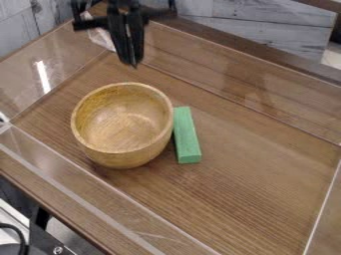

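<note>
My gripper is raised at the top, above and behind the wooden bowl, mostly out of view; whether it is open or shut is unclear. The round, empty wooden bowl stands on the left half of the table. A green block lies just right of the bowl, long side front to back.
The wooden table has wide free room to the right and front. A pale, clear object at the back left is partly hidden by the arm. Cables show beyond the front left edge.
</note>
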